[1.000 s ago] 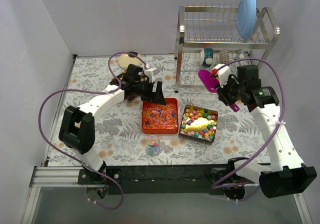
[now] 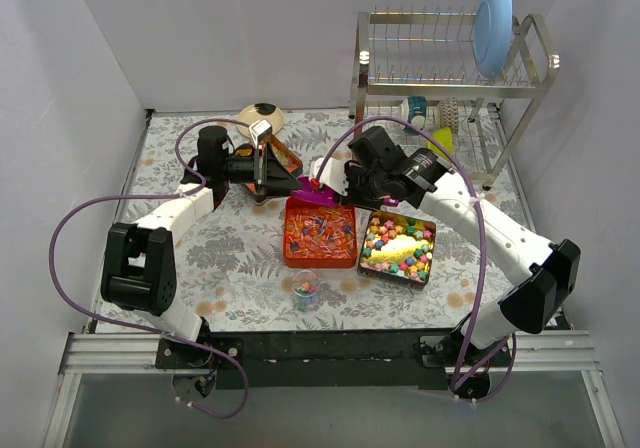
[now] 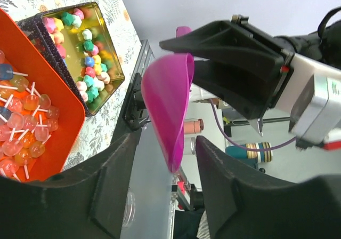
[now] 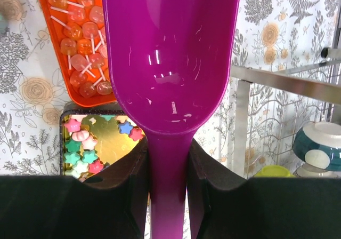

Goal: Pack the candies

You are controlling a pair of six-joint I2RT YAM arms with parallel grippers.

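A magenta scoop (image 2: 318,197) hangs over the back of the orange box (image 2: 320,263), which is full of lollipops (image 4: 85,47). My right gripper is shut on the scoop's handle. My left gripper (image 2: 294,184) has its fingers apart, and in the left wrist view the scoop's end lies between its fingers; whether they touch it I cannot tell. Right of the orange box, a dark box (image 3: 111,47) holds colourful star-shaped candies (image 2: 377,238) around a bare gold floor. A clear jar (image 2: 305,290) with a few candies stands in front.
A metal dish rack (image 2: 440,92) at the back right carries a blue plate (image 2: 492,28), with cups (image 2: 413,111) on its lower level. Behind the left arm are another box (image 2: 288,158) and a pale round dish (image 2: 262,119). The front left table is bare.
My right gripper has carried the scoop leftward, from near the rack to above the orange box. The left gripper has drawn back slightly left, and the scoop's end now reaches it.
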